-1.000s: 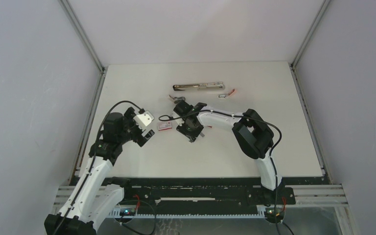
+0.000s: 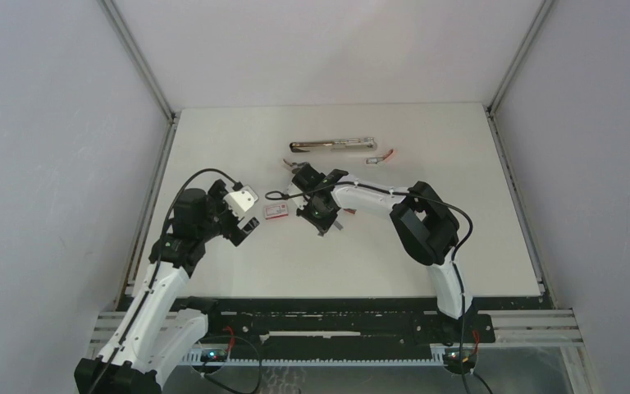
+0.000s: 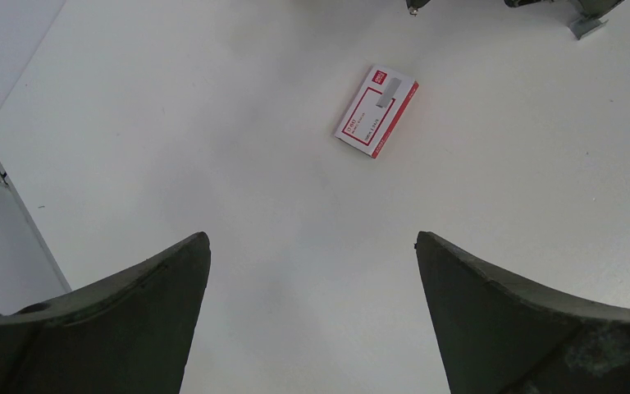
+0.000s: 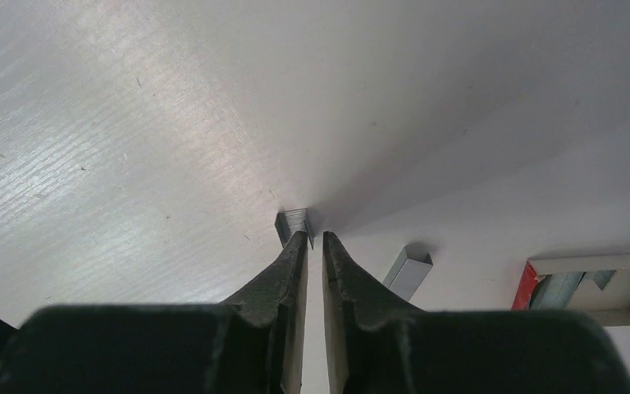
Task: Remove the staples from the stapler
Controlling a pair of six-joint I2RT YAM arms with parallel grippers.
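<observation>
A short silver strip of staples [image 4: 294, 218] lies on the white table in the right wrist view, directly at the fingertips of my right gripper, which stand a narrow gap apart, the strip partly behind them. A second silver bar [image 4: 409, 270] lies just to its right. My left gripper is open, empty, above the table facing a red-and-white box [image 3: 375, 111]. A long silver stapler [image 2: 332, 144] lies at the back of the table in the top view.
An open small box [image 4: 586, 264] lies at the right wrist view's lower right. A small red-handled item and a grey one [image 2: 375, 160] lie near the stapler. The table's left and right sides are clear.
My right arm has shifted very slightly in the top view; the left arm and the objects on the table look unchanged.
</observation>
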